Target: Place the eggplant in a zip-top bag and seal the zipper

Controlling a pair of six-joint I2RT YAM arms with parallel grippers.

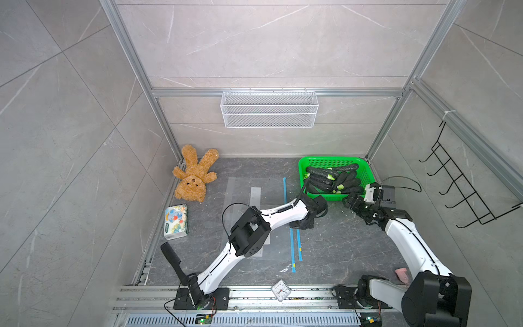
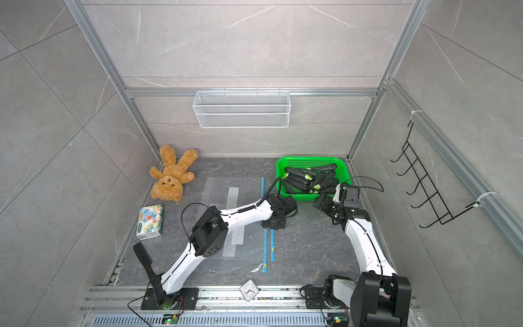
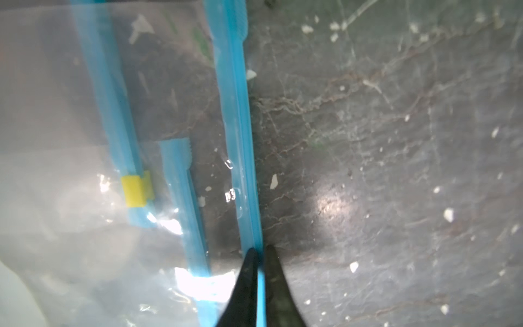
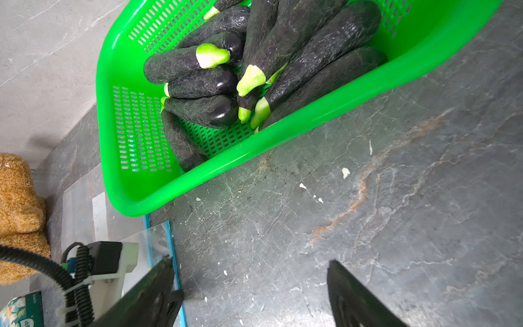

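Clear zip bags with blue zipper strips [image 3: 237, 136] and yellow sliders [image 3: 134, 190] lie flat on the grey table, left of centre in the top views. My left gripper is low on the rightmost blue strip, its dark fingertips close together around the strip's edge; whether they grip it is unclear. Dark eggplants [image 4: 305, 60] with green stems fill a green basket [image 4: 245, 150] at back right. My right gripper is open in front of the basket, nothing between its fingers.
A plush bear [image 1: 193, 179] and tissue pack [image 1: 176, 221] lie at the left. A small clock [image 1: 281, 290] sits on the front rail. A wire rack [image 1: 457, 179] hangs on the right wall. A small pink object lies at the front right of the table.
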